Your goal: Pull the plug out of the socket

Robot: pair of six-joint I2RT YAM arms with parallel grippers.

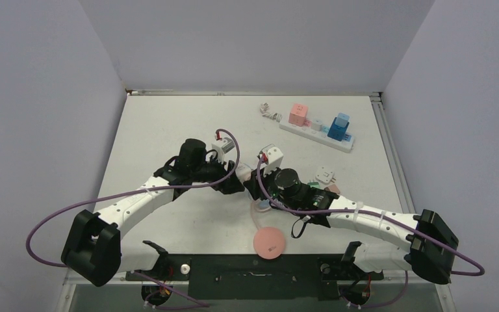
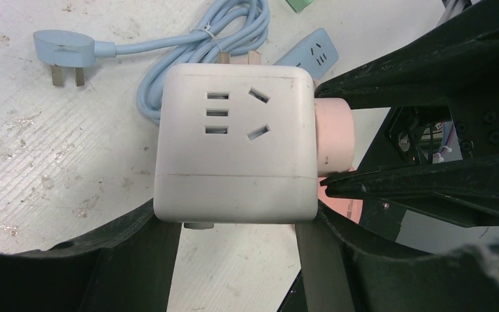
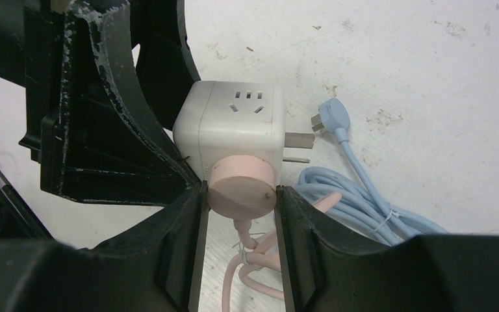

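Note:
A white cube socket (image 2: 234, 143) with slots on its face is held up off the table by my left gripper, which is shut on it. From the socket's side sticks out a round pink plug (image 2: 335, 135), seated against the white face, its pink cord (image 3: 245, 234) hanging below. My right gripper is part open, one finger on each side of the plug's outer end. In the left wrist view its fingertips (image 2: 341, 187) stand close above and below the plug; whether they touch it is hard to tell.
Below lie a coiled blue cable (image 2: 237, 29) and its plug (image 2: 68, 49). A pink disc (image 1: 269, 242) rests at the table's front edge. A white power strip (image 1: 315, 134) with pink and blue cubes stands at the back right. The table's left side is clear.

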